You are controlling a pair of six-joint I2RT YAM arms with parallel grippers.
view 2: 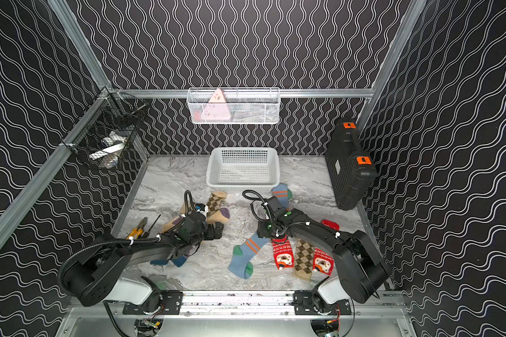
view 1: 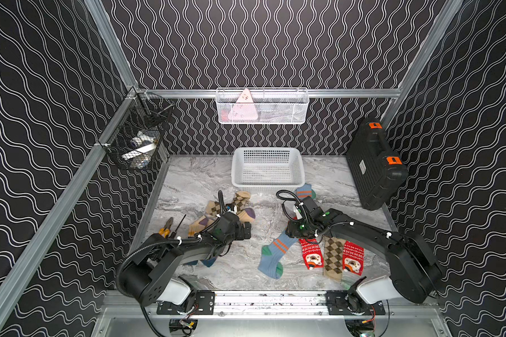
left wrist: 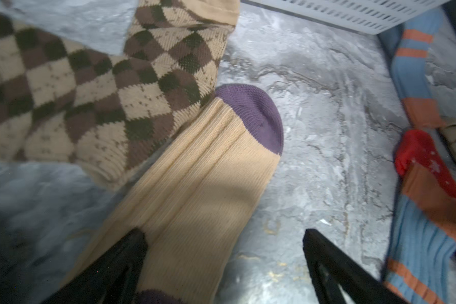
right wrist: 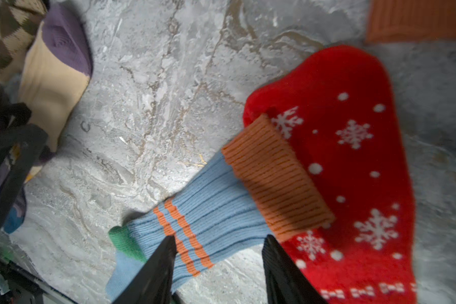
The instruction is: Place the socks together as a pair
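Observation:
Several socks lie on the marble table: a blue orange-striped sock [view 1: 275, 255] with a second [left wrist: 413, 71] near the basket, red snowflake socks [right wrist: 349, 167] on the right, brown argyle socks [left wrist: 60, 96], and a cream purple-toed sock [left wrist: 197, 182]. My left gripper is open, low over the cream sock, beside the argyle. My right gripper stands part open above the blue sock whose orange cuff overlaps a red sock, nothing visibly between its fingers.
A white basket [view 1: 236, 168] sits at back centre, a black case [view 1: 371, 174] on the right. Pliers [view 1: 165, 227] lie at far left. The right arm covers part of the socks.

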